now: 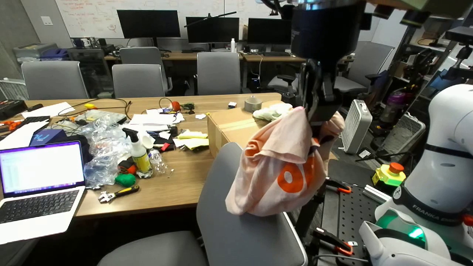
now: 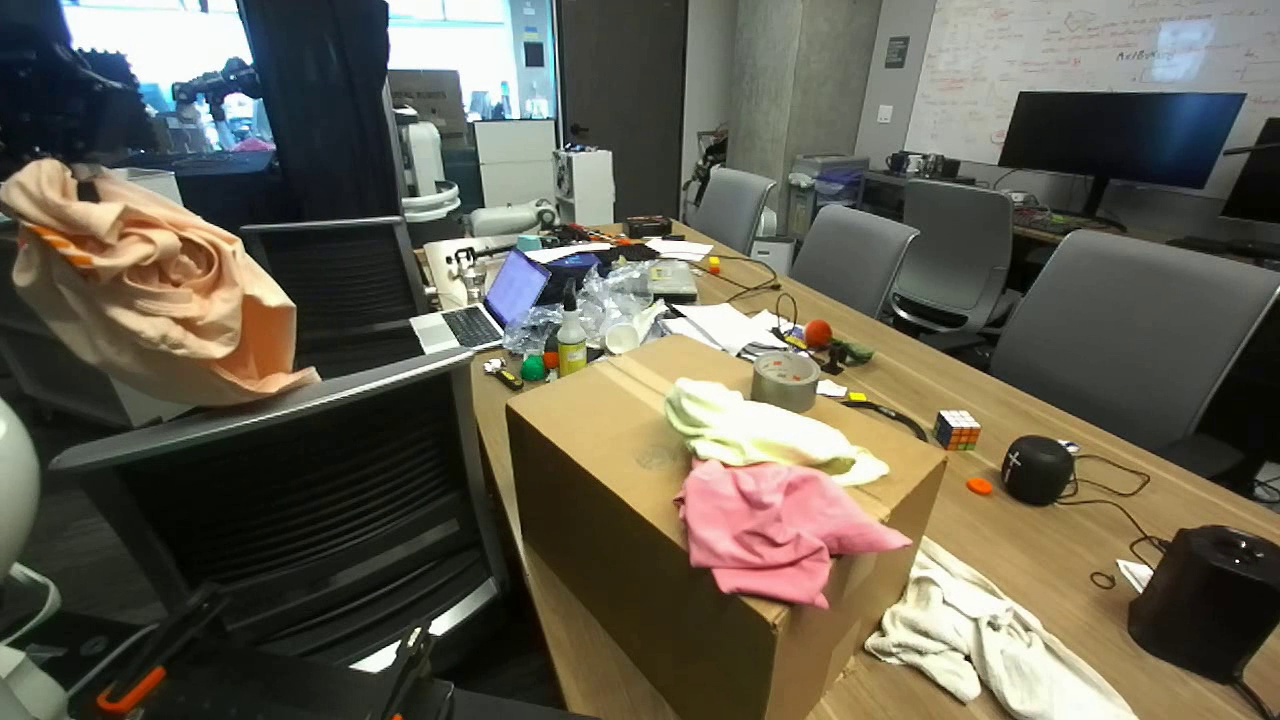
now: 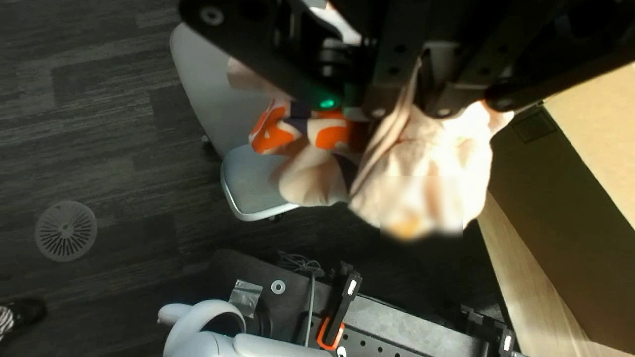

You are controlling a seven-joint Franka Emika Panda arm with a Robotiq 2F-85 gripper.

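Note:
A peach cloth with orange print (image 1: 277,170) hangs bunched from my gripper (image 1: 315,119), which is shut on it. In exterior view 1 the cloth is in front of the grey chair's backrest (image 1: 248,232). Exterior view 2 has the cloth (image 2: 180,288) at the left, its lower corner by the top edge of the chair back (image 2: 288,402); whether they touch I cannot tell. Seen from the wrist, a fold of the cloth (image 3: 425,166) runs up between the fingers of the gripper, and the chair lies below.
A cardboard box (image 2: 612,480) on the table carries a pink cloth (image 2: 780,522), a pale yellow cloth (image 2: 768,432) and a tape roll (image 2: 786,382). A white cloth (image 2: 984,642) lies beside it. Clutter and a laptop (image 1: 42,177) cover the table's left part.

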